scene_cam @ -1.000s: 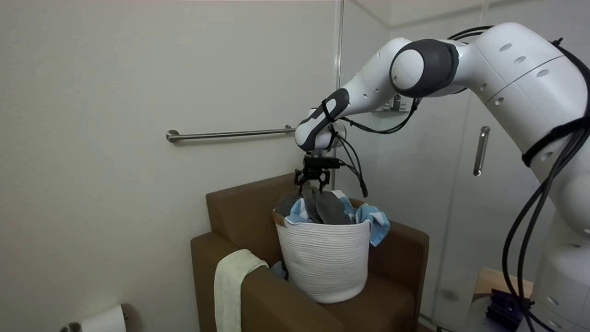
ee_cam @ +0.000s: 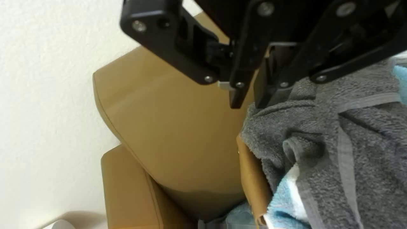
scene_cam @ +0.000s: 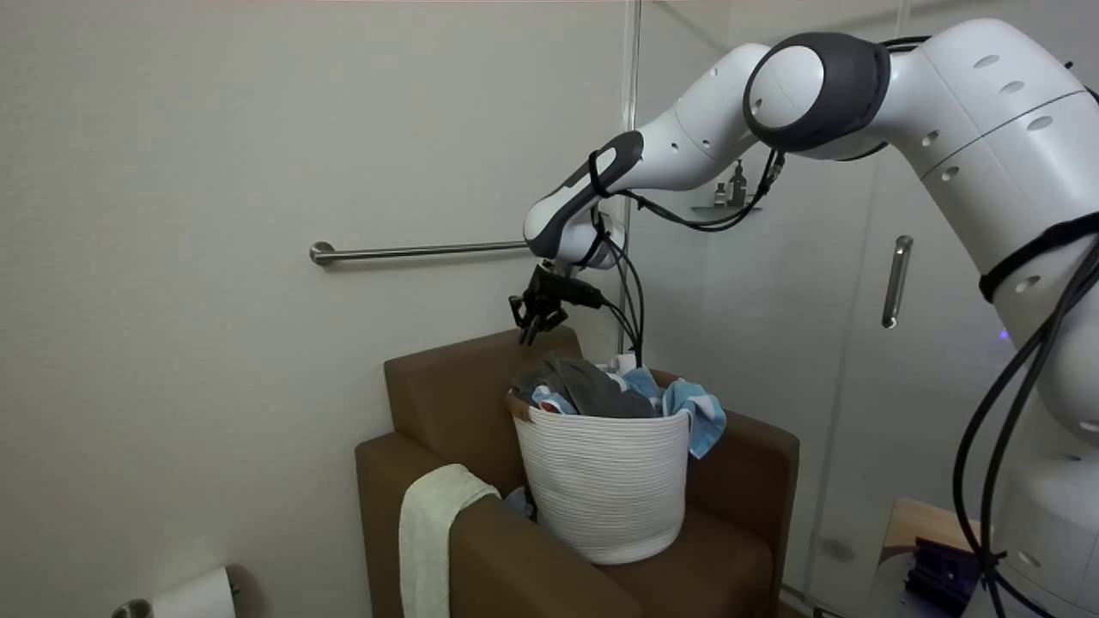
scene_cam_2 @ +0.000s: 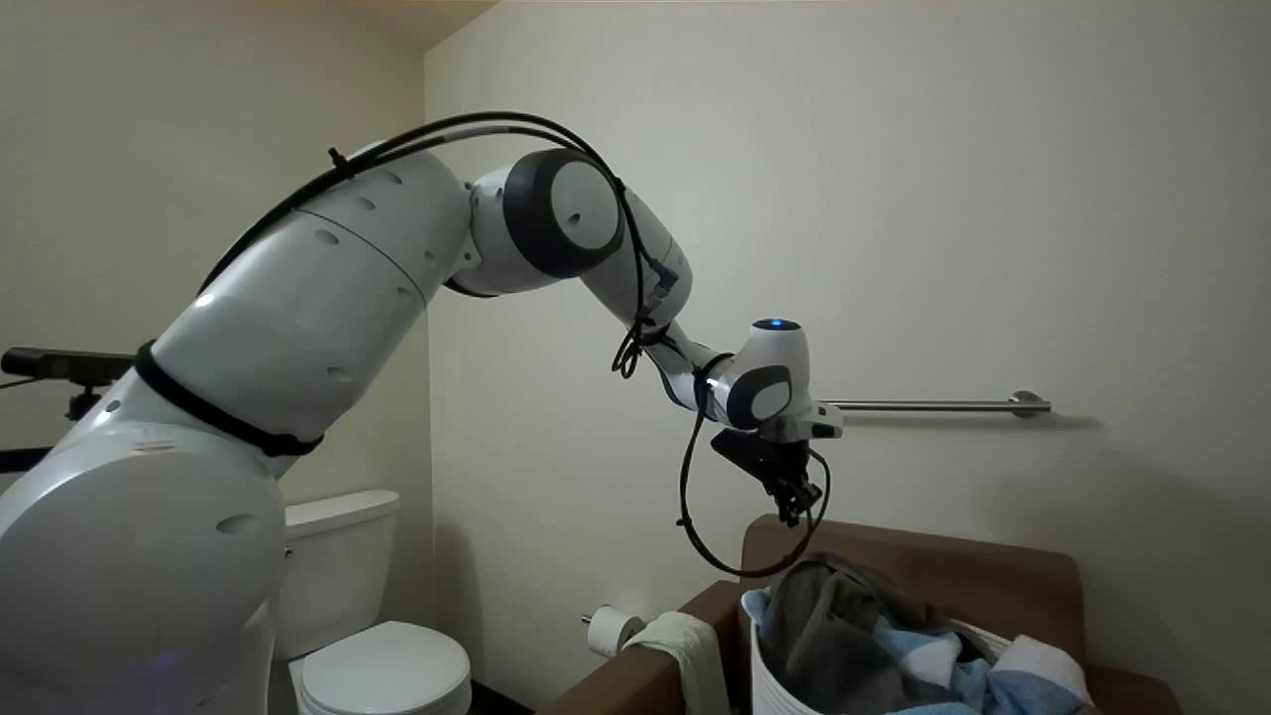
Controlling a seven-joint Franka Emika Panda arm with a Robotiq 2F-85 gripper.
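Above the armchair's back, just left of the basket, my gripper (scene_cam: pixel 526 339) hangs in the air. A narrow gap parts its two fingertips (ee_cam: pixel 237 100) in the wrist view, with nothing between them, so it is partly open. Below and to the right of it, a dark grey towel (ee_cam: pixel 366 152) lies heaped on top of the white woven basket (scene_cam: pixel 603 484). Blue-and-white towels (scene_cam: pixel 701 412) show around the grey one, one draped over the rim. The lower contents of the basket are hidden.
The basket stands on a brown armchair (scene_cam: pixel 453 396), with a pale towel (scene_cam: pixel 438 536) over one arm. A metal bar (scene_cam: pixel 422 251) runs along the wall behind. A toilet paper roll (scene_cam_2: pixel 611 630) is beside the chair.
My gripper has risen and moved left, away from the basket. The grey towel, bunched up beneath the gripper before, now lies flatter over the basket's left side.
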